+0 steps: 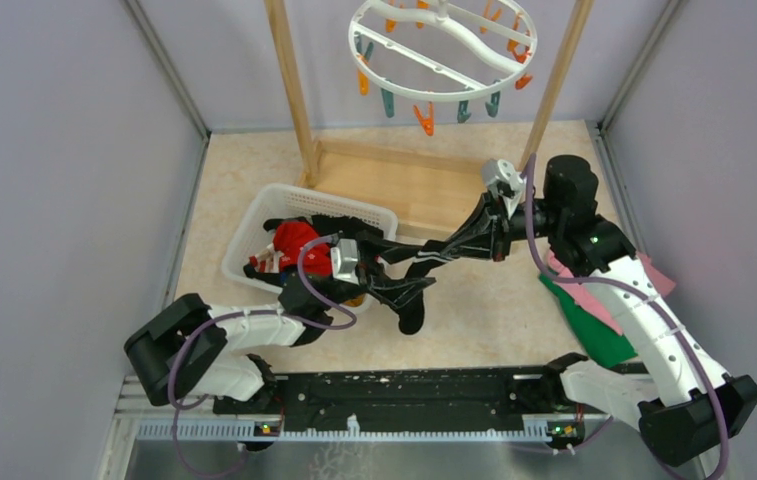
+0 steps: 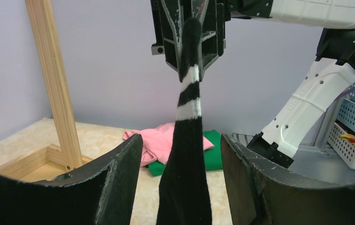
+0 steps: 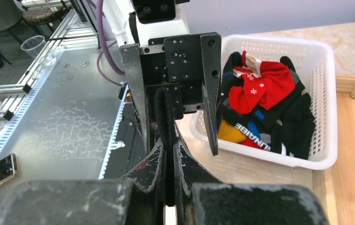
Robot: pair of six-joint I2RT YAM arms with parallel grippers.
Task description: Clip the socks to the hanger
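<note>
A black sock (image 1: 412,318) with white stripes hangs from my right gripper (image 1: 444,254), which is shut on its striped end. My left gripper (image 1: 428,265) stands part open around the sock from the left. In the left wrist view the sock (image 2: 185,164) runs down between the left fingers, with gaps on both sides. The right wrist view shows the pinched sock end (image 3: 165,117) standing up between the right fingertips. Above the far side hangs the round white hanger (image 1: 441,96), with orange clips (image 1: 424,120) and teal clips (image 1: 388,103).
A white basket (image 1: 238,250) of mixed socks stands left, right beside the left gripper. Wooden posts (image 1: 294,80) and a wooden base (image 1: 414,190) stand under the hanger. Pink cloth (image 1: 594,300) and green cloth (image 1: 599,340) lie at the right.
</note>
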